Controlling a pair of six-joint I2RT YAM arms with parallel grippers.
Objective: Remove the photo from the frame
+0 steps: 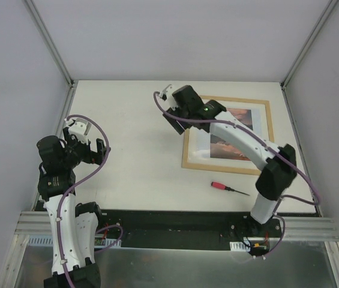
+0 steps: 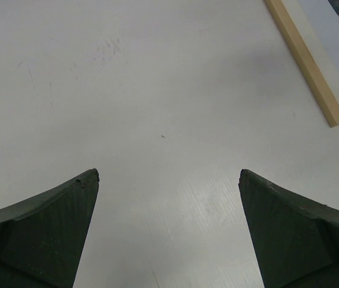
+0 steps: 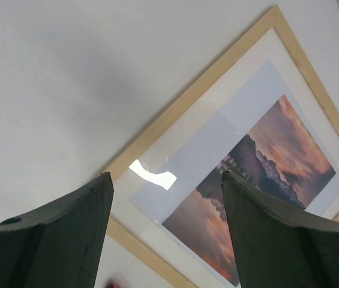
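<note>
A wooden picture frame (image 1: 185, 149) lies flat at the right of the table, its photo (image 1: 227, 151) of a mountain sunset inside. In the top view my right arm covers part of both. My right gripper (image 1: 173, 122) hovers above the table near the frame's left side. In the right wrist view its fingers (image 3: 76, 231) are apart, with the photo and pale mat beneath and nothing gripped. Over the left part of the table, far from the frame, my left gripper (image 1: 102, 152) is open and empty. The frame's near corner (image 2: 335, 117) shows in the left wrist view.
A red-handled screwdriver (image 1: 219, 186) lies in front of the frame, towards the table's near edge. Bare white table (image 1: 136, 156) stretches between the two arms.
</note>
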